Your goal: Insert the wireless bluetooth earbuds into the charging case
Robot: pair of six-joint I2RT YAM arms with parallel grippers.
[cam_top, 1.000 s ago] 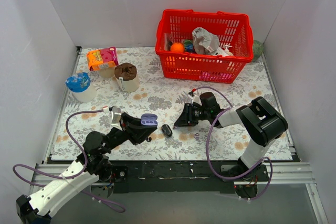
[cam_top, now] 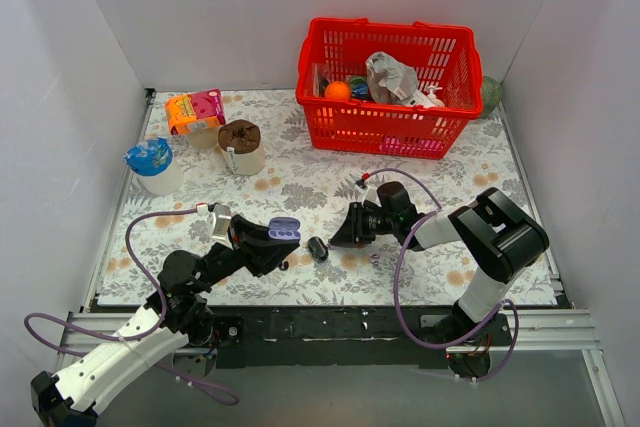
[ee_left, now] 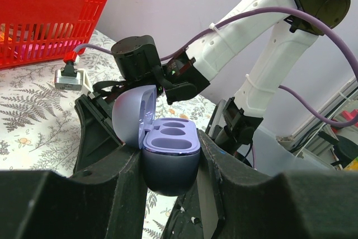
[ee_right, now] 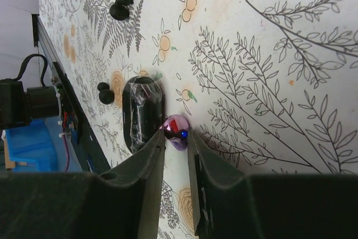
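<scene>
My left gripper is shut on the lilac charging case, held above the table with its lid up and its slots empty. A lilac earbud with a shiny, reflective face lies on the cloth in the right wrist view. My right gripper is low over it, the fingertips a little apart on either side; firm contact cannot be made out. In the top view another small lilac earbud rests on the cloth, to the right of the right gripper's fingertips.
A black oval case lies right beside the earbud at my right fingers. Small black earbuds are scattered past it. The red basket, a brown-topped tub and a blue-topped tub stand farther back.
My right gripper has shifted very slightly toward the near edge and to the left at its fingertips. The left arm and the charging case have stayed still.
</scene>
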